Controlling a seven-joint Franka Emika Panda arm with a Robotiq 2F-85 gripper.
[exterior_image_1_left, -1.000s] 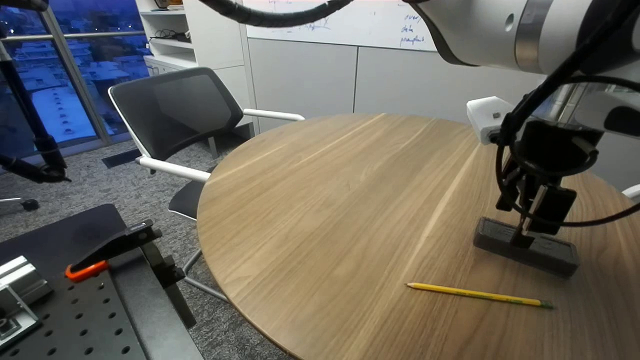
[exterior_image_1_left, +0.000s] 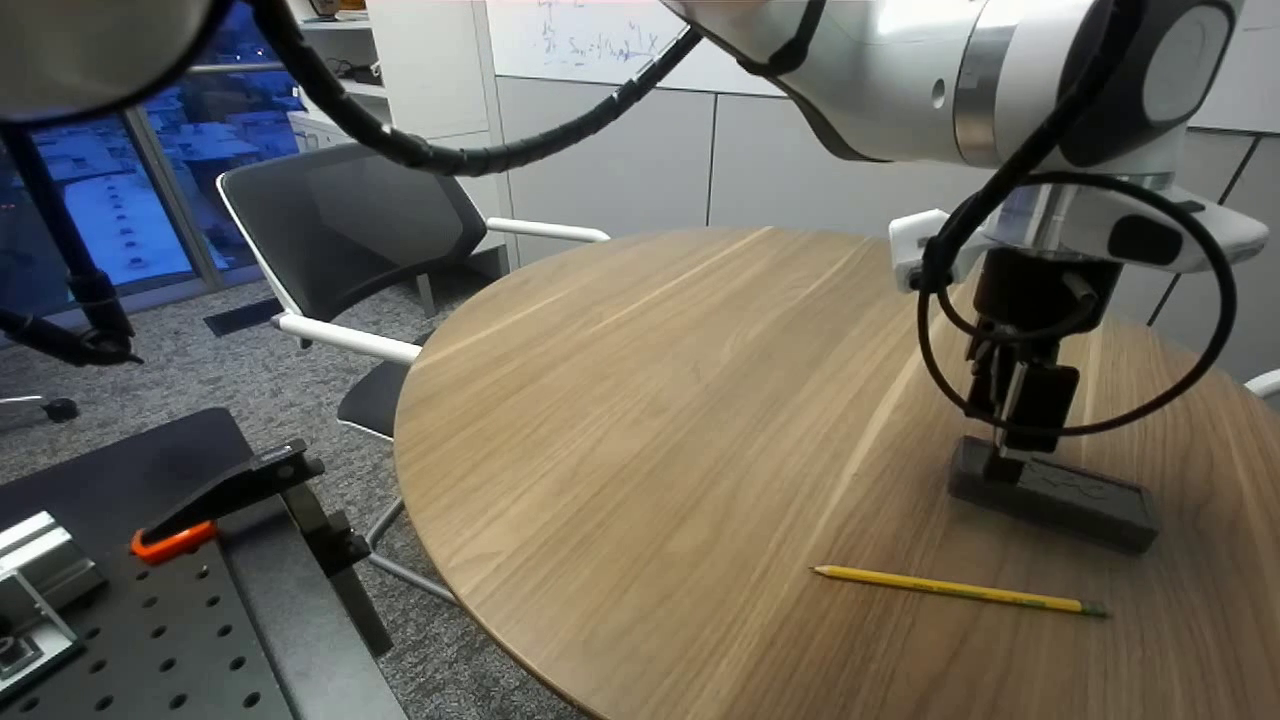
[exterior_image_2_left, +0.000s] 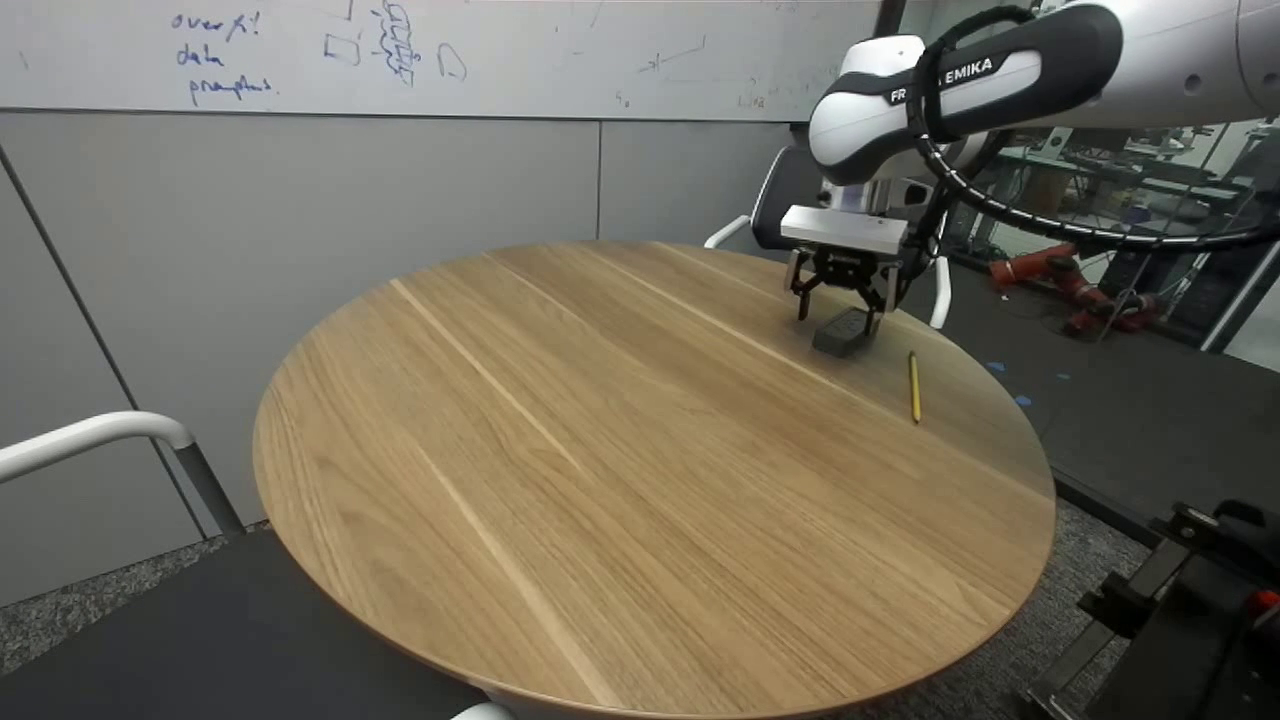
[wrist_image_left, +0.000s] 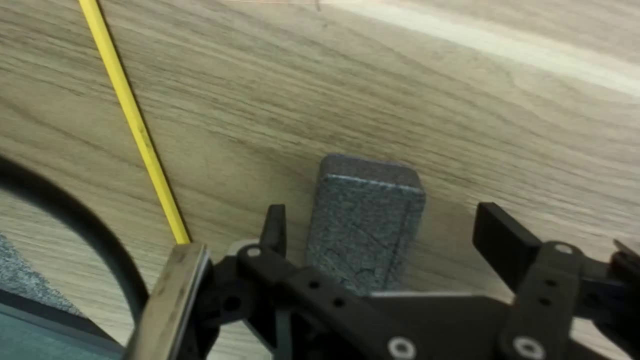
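A dark grey block (exterior_image_1_left: 1086, 498), shaped like an eraser, lies flat on the wooden table at the right. My gripper is open, and in the wrist view the block (wrist_image_left: 366, 222) shows between its spread fingers, closer to the left one, with bare wood on either side. From exterior view 2, the gripper (exterior_image_2_left: 836, 322) points straight down at the block (exterior_image_2_left: 842, 334). A yellow pencil (exterior_image_1_left: 960, 588) rests on the table a short way from the block. Part of the block is hidden behind the gripper's body in the wrist view.
The round table (exterior_image_2_left: 576, 480) is otherwise bare, with wide free room on its top. A chair (exterior_image_1_left: 360, 252) stands at its edge, and a dark cart (exterior_image_1_left: 180, 600) with a clamp is close by. A black cable loops around the wrist.
The arm and gripper have moved left in exterior view 1, toward the block's left end. The block and the pencil lie where they were.
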